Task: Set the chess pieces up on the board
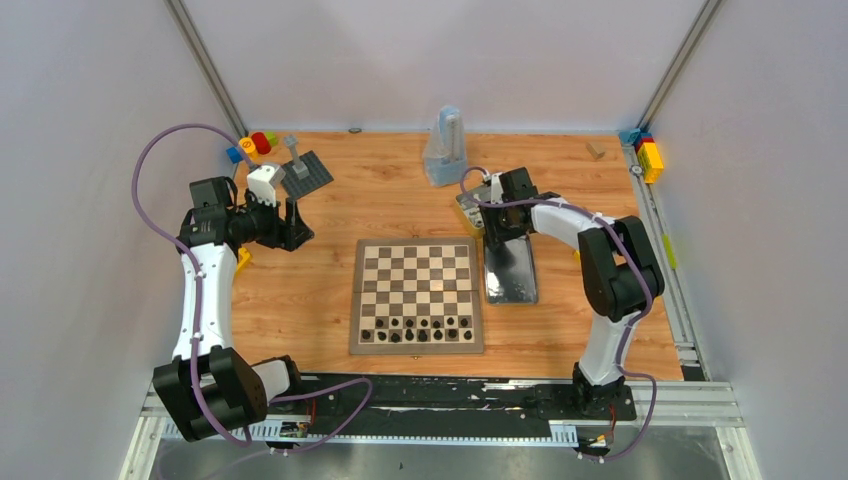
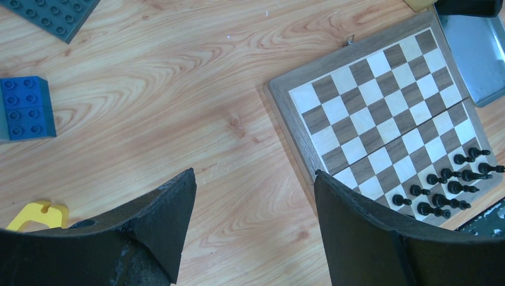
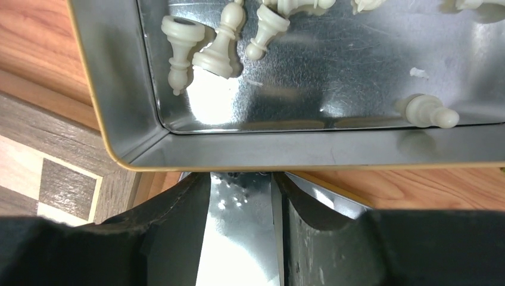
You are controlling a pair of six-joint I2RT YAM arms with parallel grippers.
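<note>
Black chess pieces [image 1: 408, 335] stand in the two near rows of the chessboard [image 1: 417, 247]; its other squares are bare. Several white pieces [image 3: 218, 42] lie in a metal tin [image 3: 327, 149]. Beside the board is a dark metal tray [image 1: 511, 275]. My right gripper hangs over the tray's far end, against the tin's near side in that view. Its fingers stand apart with nothing visible between them. Under the tin's rim a small dark bit [image 3: 233, 174] shows, mostly hidden. My left gripper is open and empty, left of the board.
A clear plastic container [image 1: 445, 150] stands at the back. At the far left are a grey building plate [image 1: 308, 178] and blue bricks [image 2: 28, 107]; a yellow piece [image 2: 41, 214] lies near my left gripper. The wood between the left arm and the board is free.
</note>
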